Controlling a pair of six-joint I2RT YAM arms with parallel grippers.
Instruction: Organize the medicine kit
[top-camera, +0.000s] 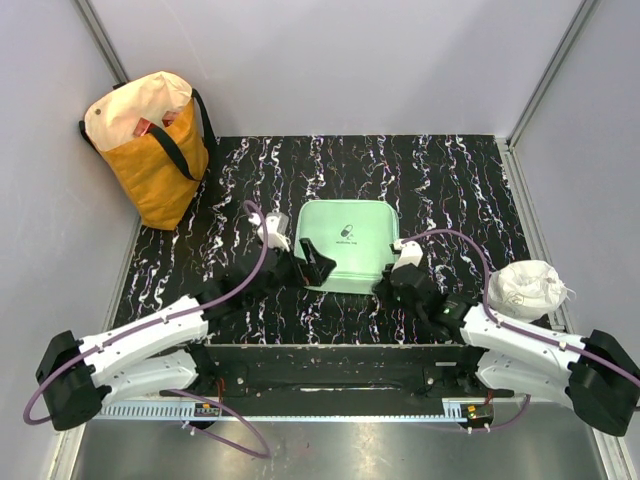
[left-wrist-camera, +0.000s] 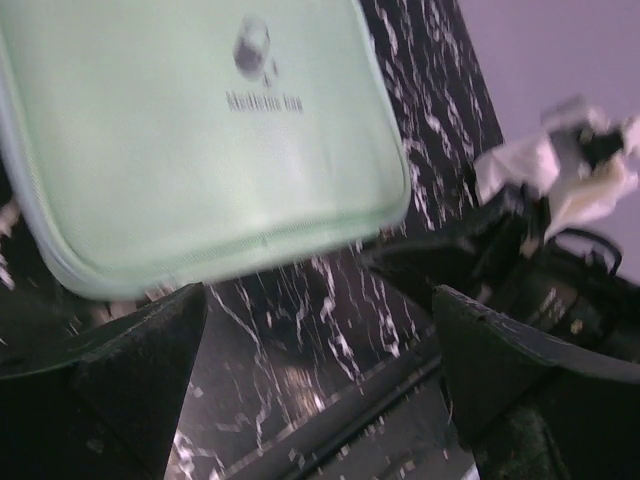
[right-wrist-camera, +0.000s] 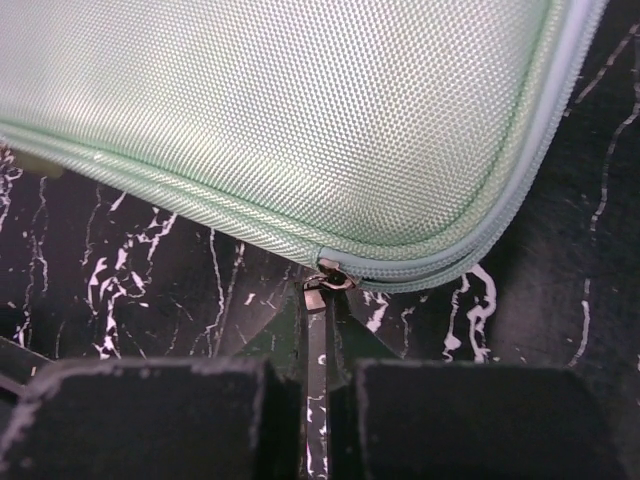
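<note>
A mint medicine case (top-camera: 345, 235) with a printed pill logo lies closed on the black marble table, its zipper along the sides. My right gripper is shut on the zipper pull (right-wrist-camera: 330, 272) at the case's near right corner. My left gripper (top-camera: 312, 262) stands open over the case's near left part, in the top view; in the left wrist view its dark fingers frame the table just short of the case, with nothing between them.
A yellow tote bag (top-camera: 150, 170) with red items inside stands at the back left. A white cloth basket (top-camera: 530, 285) sits at the right edge. Bare table (top-camera: 430, 170) lies behind the case.
</note>
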